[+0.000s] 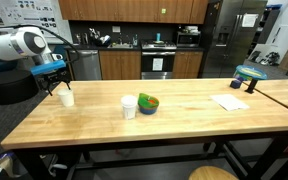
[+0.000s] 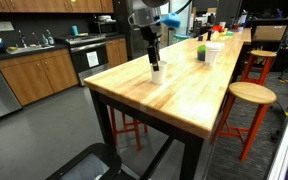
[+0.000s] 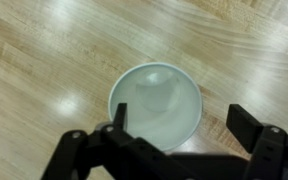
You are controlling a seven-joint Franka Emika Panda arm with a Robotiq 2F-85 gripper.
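Note:
A white cup (image 1: 67,98) stands at the left end of the wooden table. My gripper (image 1: 60,87) is just above its rim, open. From above, in the wrist view, the empty-looking cup (image 3: 155,106) shows its round mouth between the two dark fingers, with one fingertip (image 3: 119,117) over the rim's left side and the other fingertip (image 3: 246,127) out to the right, clear of it. In exterior view 2 the cup (image 2: 159,74) stands upright below the gripper (image 2: 157,66). Whether a finger touches the cup I cannot tell.
Another white cup (image 1: 129,106) and a bowl (image 1: 147,104) with green and red contents stand mid-table. White paper (image 1: 229,102) lies farther right, near a round blue-green container (image 1: 248,77). Bare tabletop (image 1: 184,95) lies between. Stools (image 2: 252,94) stand beside the table.

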